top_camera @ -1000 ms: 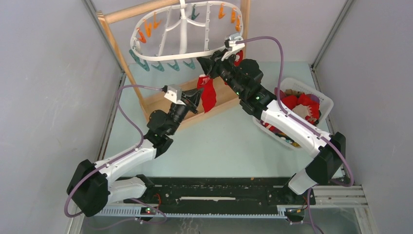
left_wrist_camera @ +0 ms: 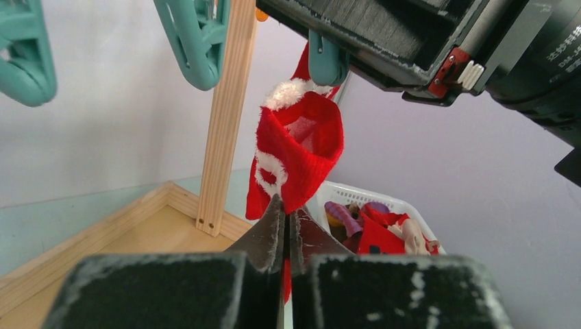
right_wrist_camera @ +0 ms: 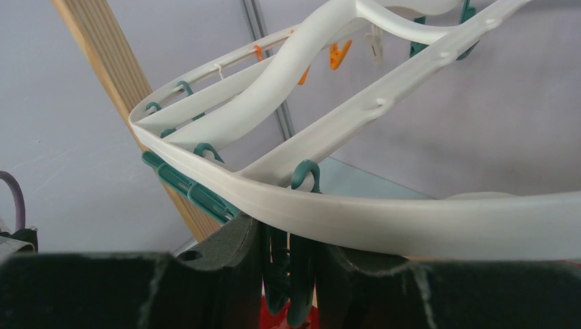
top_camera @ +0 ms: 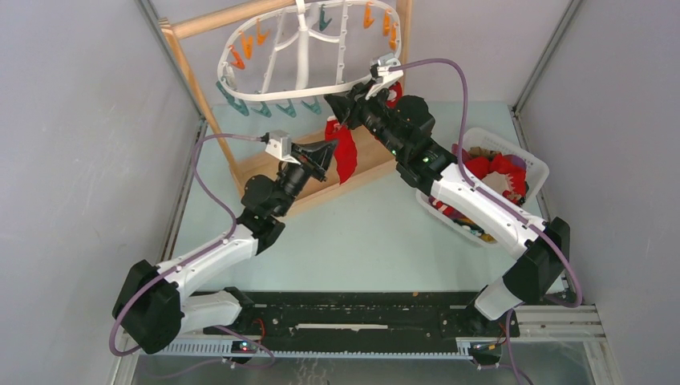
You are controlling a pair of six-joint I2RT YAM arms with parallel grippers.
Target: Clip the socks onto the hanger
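A red sock (top_camera: 345,154) with white trim hangs below the front rim of the white hanger (top_camera: 255,96). My left gripper (top_camera: 333,144) is shut on the sock's near edge; in the left wrist view the red cloth (left_wrist_camera: 308,164) rises from the fingertips, its opening facing up. Just above that opening hangs a teal clip (left_wrist_camera: 327,63). My right gripper is shut on a dark teal clip (right_wrist_camera: 301,274) under the hanger rim, with red cloth (right_wrist_camera: 294,317) showing below the clip's ends. Whether the cloth sits inside the clip cannot be seen.
Several teal clips (top_camera: 286,108) and orange clips (top_camera: 246,45) hang around the rim. Another red sock (top_camera: 394,94) shows behind my right gripper. A white basket (top_camera: 539,170) of socks stands at the right. The front of the table (top_camera: 361,241) is clear.
My left gripper has risen slightly and shifted a little right, carrying the sock up. The red cloth behind the right gripper has stayed in place and in sight. The right gripper has barely moved.
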